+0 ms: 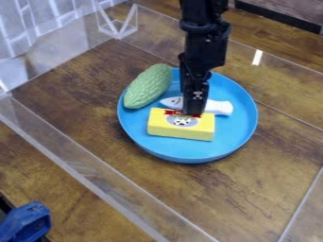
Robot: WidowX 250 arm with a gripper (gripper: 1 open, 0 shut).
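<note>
My black gripper (195,95) reaches down from the top over a blue plate (236,131), open, its fingertips low among the things on it. A yellow box (179,129) with a red and dark print lies just below the fingers, toward the plate's front. A white object (216,107) lies behind the box, partly hidden by the gripper. A green oblong item (149,83) rests on the plate's left side.
A blue object (23,222) sits at the lower left corner. A white item (120,14) stands at the top left. The wooden table around the plate is mostly clear.
</note>
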